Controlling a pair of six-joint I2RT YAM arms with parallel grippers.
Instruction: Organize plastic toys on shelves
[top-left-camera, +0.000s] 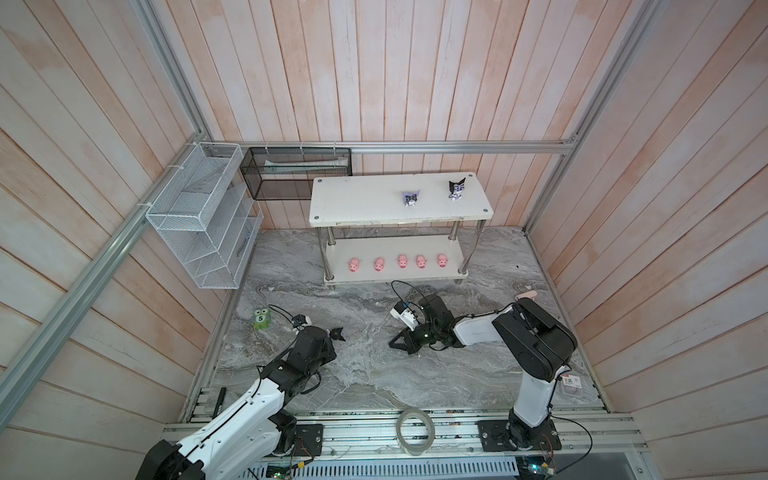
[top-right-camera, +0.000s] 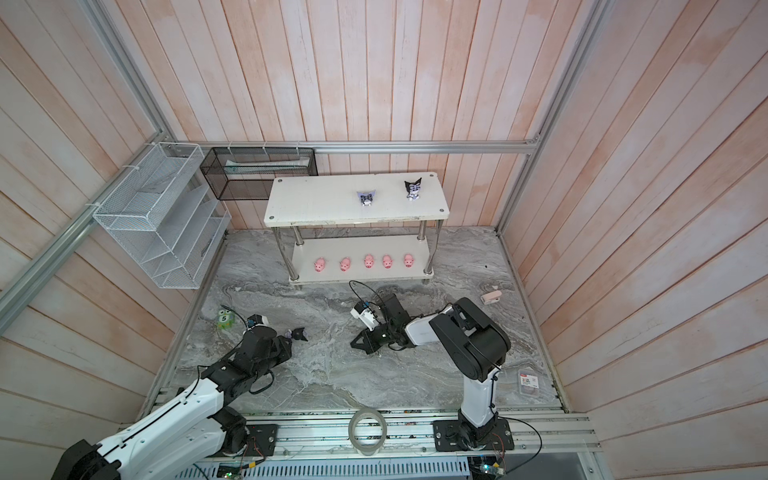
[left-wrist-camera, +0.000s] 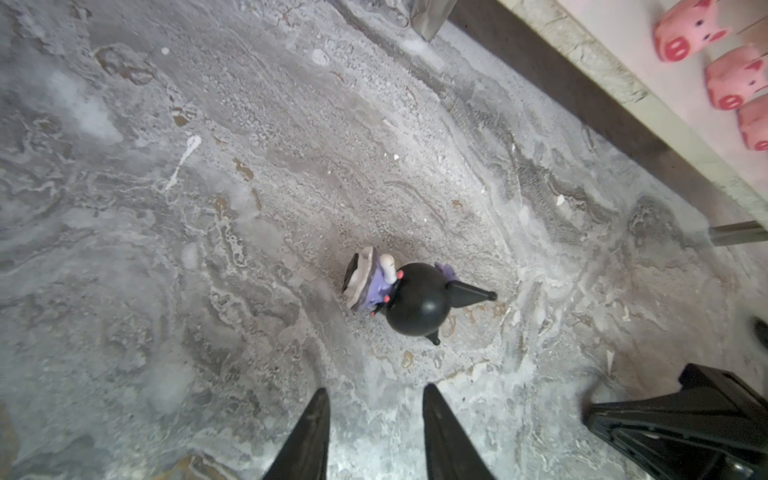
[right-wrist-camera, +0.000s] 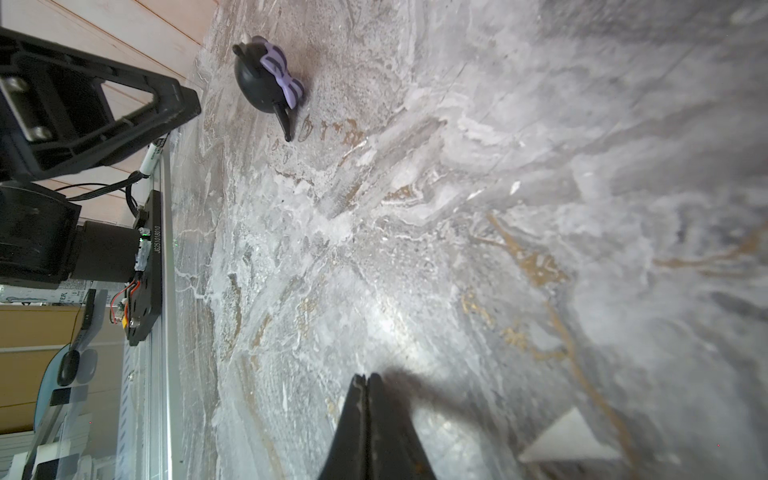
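Note:
On the grey marbled table lies a black-headed toy (left-wrist-camera: 420, 300) with a purple-and-white body, on its side. It sits beyond the fingertips of my left gripper, which are parted with only table showing between them. My right gripper is shut with nothing visible in it, low over the table to the right of that toy. Two black, white and purple figures, one (top-left-camera: 410, 197) near the middle and one (top-left-camera: 457, 189) further right, are on the shelf's top board (top-left-camera: 360, 200). A row of several pink pigs (top-left-camera: 402, 261) occupies the lower board (top-left-camera: 340, 276).
A green object (top-left-camera: 261, 318) rests on the table at the left. White wire baskets (top-left-camera: 204, 224) and a dark mesh basket (top-left-camera: 264, 188) hang by the walls. At the right lie a small pinkish item (top-right-camera: 490, 297) and a clear box (top-right-camera: 529, 383). Table with the black-headed toy lying on it separates the two grippers.

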